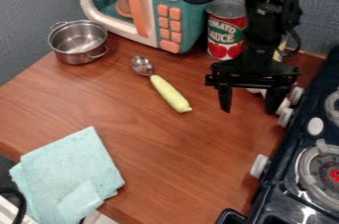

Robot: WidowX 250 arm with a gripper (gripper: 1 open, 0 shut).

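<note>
My black gripper (249,95) is above the right part of the wooden counter, in front of a red and white can (227,32), with its fingers pointing down and apart. I see nothing clearly between them. Close behind and right of it is a white object (283,97), partly hidden by the gripper, beside the stove's left edge. A metal spoon with a yellow handle (171,94) lies left of the gripper.
A steel pot (78,43) and a teal toy microwave (172,10) stand at the back. A light blue cloth (66,176) lies front left. The stove (298,168) borders the right. The middle of the counter (159,149) is clear.
</note>
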